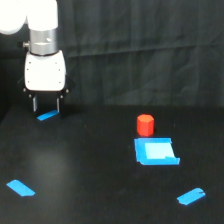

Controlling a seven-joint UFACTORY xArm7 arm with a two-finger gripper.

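At the upper left of the camera view my gripper [47, 104] points down, its two dark fingers spread apart. A short blue strip [47, 115] lies just below the fingertips; whether they touch it I cannot tell. A red block [145, 125] with a six-sided outline rests on the dark table right of centre. Close in front of it lies a blue-edged piece [157, 160] with a white area inside. Another blue strip [20, 188] is at the front left, and a further one [191, 197] at the front right, both slanted.
The dark tabletop [95, 170] is bare through the middle and front centre. Dark cloth [140, 50] hangs behind it. The white arm [45, 72] stands at the back left, well away from the red block.
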